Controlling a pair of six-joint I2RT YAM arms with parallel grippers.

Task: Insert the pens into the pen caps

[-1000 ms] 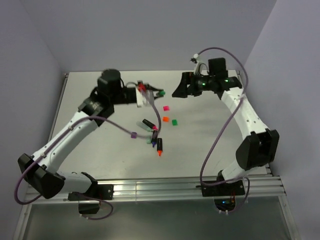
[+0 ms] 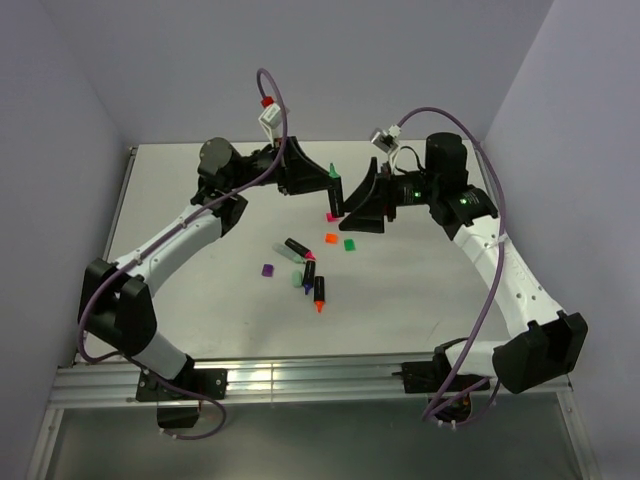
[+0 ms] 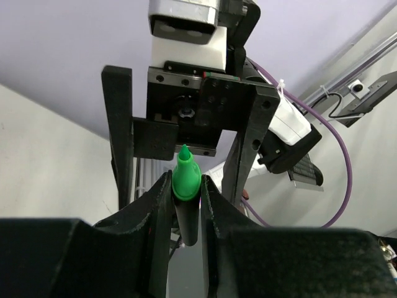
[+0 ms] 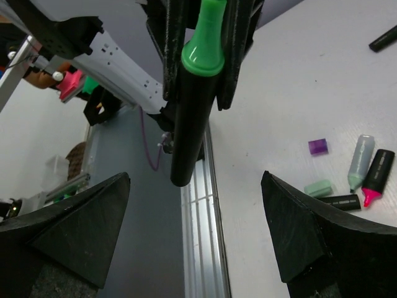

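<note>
My left gripper is shut on the green-tipped pen, high over the table. The pen's green tip points up and its black barrel hangs down. Around the barrel's lower end, my right gripper stands open; in the right wrist view the barrel is between its spread fingers, touching neither. On the table lie the green cap, orange cap, pink cap, purple cap and pale green cap.
Loose pens lie mid-table: pink-tipped, grey, purple-tipped and orange-tipped. Bare table surrounds them on the left and right. A metal rail runs along the front edge.
The left gripper turned the pen tip up and carried it right. The gap between the right gripper and the pen has closed.
</note>
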